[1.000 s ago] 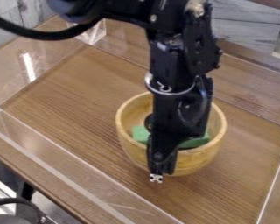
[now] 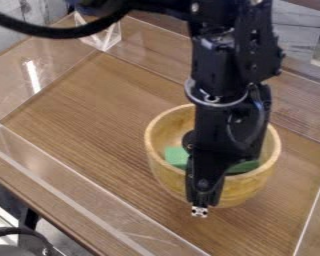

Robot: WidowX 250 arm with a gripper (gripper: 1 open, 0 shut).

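Note:
A yellow bowl (image 2: pixel 170 131) with green items (image 2: pixel 175 156) inside stands on the wooden table. My black gripper (image 2: pixel 200 195) comes down over the bowl's front, its fingertips at the near rim. It appears shut on the bowl's near wall, though the arm hides much of the bowl and the exact contact.
The wooden table (image 2: pixel 83 120) is clear to the left of the bowl, bordered by clear plastic edges. A small clear object (image 2: pixel 99 32) stands at the back left, and a grey marbled surface (image 2: pixel 299 30) lies at the back right.
The gripper and bowl have shifted slightly to the right and toward the camera over the last second, together.

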